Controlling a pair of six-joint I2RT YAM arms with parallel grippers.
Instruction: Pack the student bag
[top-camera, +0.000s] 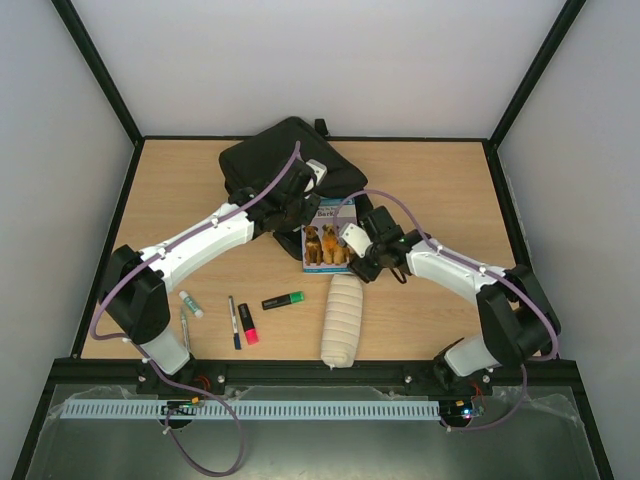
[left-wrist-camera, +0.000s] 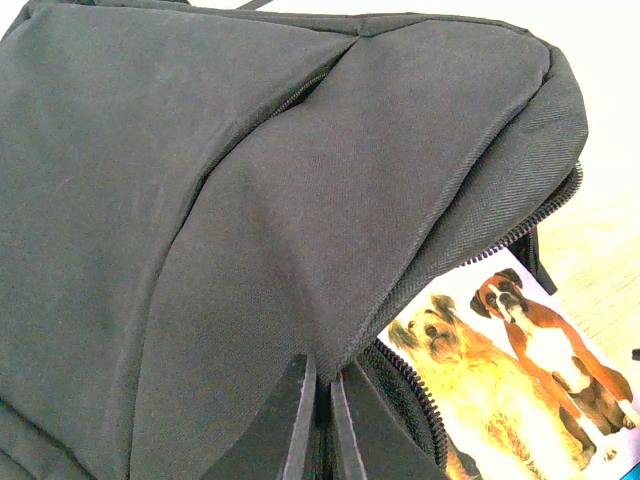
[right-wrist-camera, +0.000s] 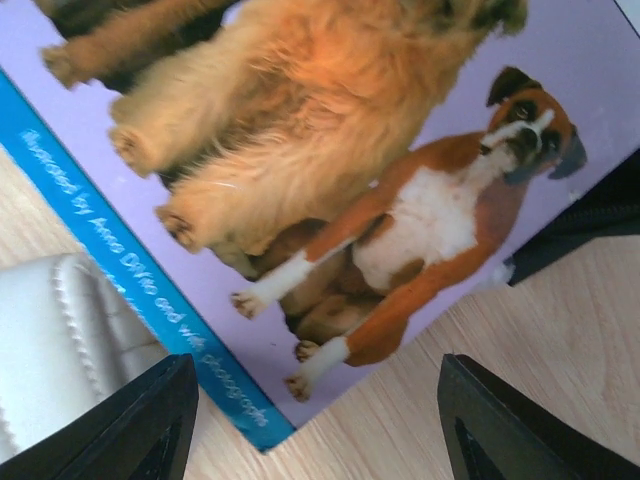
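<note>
The black bag (top-camera: 285, 160) lies at the back of the table with its mouth facing the front. My left gripper is shut on the fabric edge of its raised upper flap (left-wrist-camera: 330, 180). A book with dogs on its cover (top-camera: 326, 250) lies partly in the mouth, its far end hidden under the flap. Over the book's near right corner hovers my right gripper, open, nothing between its fingers. A whitish pencil case (top-camera: 342, 320) lies just in front of the book.
To the left front are a green-capped marker (top-camera: 283, 300), a pink-capped marker (top-camera: 248, 324), a slim pen (top-camera: 234, 322), a glue stick (top-camera: 191, 304) and another thin item (top-camera: 184, 328). Table space at the right is clear.
</note>
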